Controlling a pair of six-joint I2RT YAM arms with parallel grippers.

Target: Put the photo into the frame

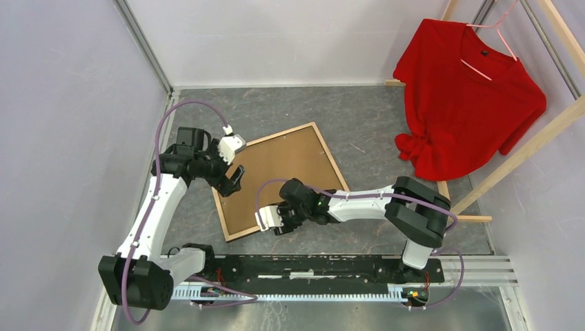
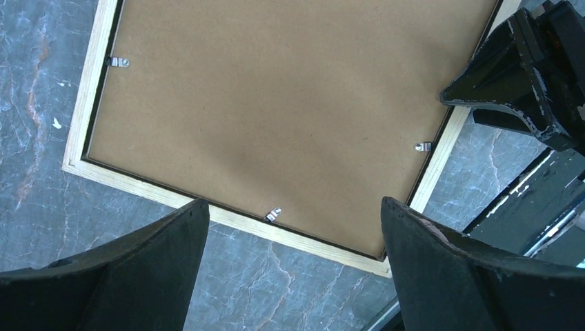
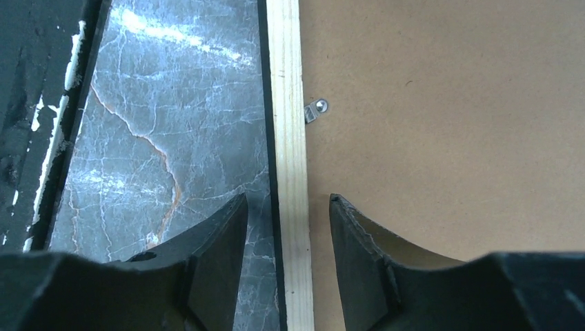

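Observation:
A wooden picture frame [image 1: 326, 152] lies tilted on the grey floor, its brown backing board [image 2: 283, 110] showing with small metal clips along the inner edge. My left gripper [image 1: 232, 181] hangs over the frame's left part, fingers wide apart and empty, in the left wrist view facing a corner. My right gripper [image 1: 281, 224] is at the frame's near edge; in the right wrist view its fingers stand apart on either side of the wooden strip [image 3: 290, 172]. Whether they touch it I cannot tell. No separate photo is visible.
A red shirt [image 1: 469, 96] hangs on a wooden rack at the right, its lower part near the floor. Walls close in at the back and sides. Bare floor lies behind the frame and to its right.

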